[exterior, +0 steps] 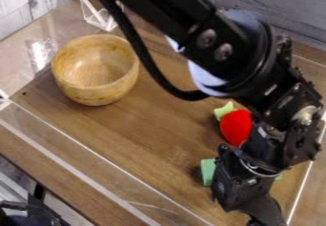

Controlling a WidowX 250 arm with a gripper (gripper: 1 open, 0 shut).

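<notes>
My gripper (245, 177) is low at the lower right of the table, over a mint-green block (208, 171) that is mostly hidden behind it. Just above the gripper lie a red round object (234, 125) and a pale green piece (223, 110) beside it, both partly covered by the arm. The fingertips are dark and hard to make out against the arm, so how the fingers stand around the block is unclear.
A wooden bowl (95, 72) sits at the upper left, with a clear angular object (102, 12) behind it. The middle of the wooden table (140, 139) is bare. The table's left edge runs along the lower left.
</notes>
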